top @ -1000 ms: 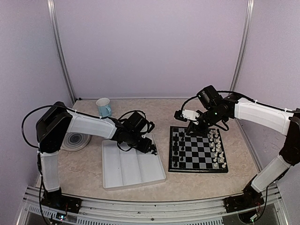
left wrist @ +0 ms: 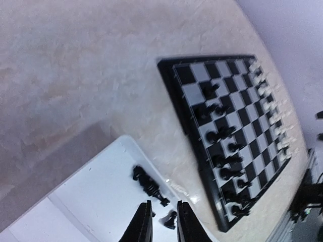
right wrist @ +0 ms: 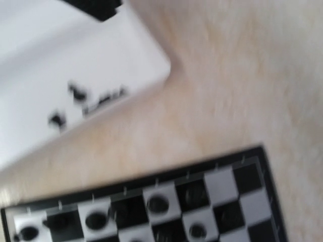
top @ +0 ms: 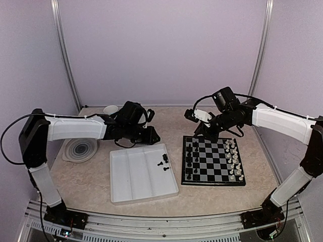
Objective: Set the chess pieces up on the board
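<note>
The chess board (top: 214,161) has black pieces (top: 189,156) on its left side and white pieces (top: 234,161) on its right. Several black pieces lie loose by the right wall of the white tray (top: 121,176); a pair of them (left wrist: 147,182) rests along that wall. My left gripper hangs above the tray's far end, its fingertips slightly apart. A black piece (left wrist: 170,220) shows in the gap but looks to lie on the tray below. Over the board's far left corner is my right gripper (top: 206,136); in its wrist view the dark tip of my left gripper appears, blurred.
A round lidded dish (top: 79,149) lies left of the tray. Behind my left arm, the rim of a cup (top: 110,108) peeks out. Bare table separates tray and board, and the table beyond the tray is clear.
My left arm has lifted from the tray's right side and swung back and left, uncovering the loose black pieces and covering most of the cup. My right gripper has shifted slightly.
</note>
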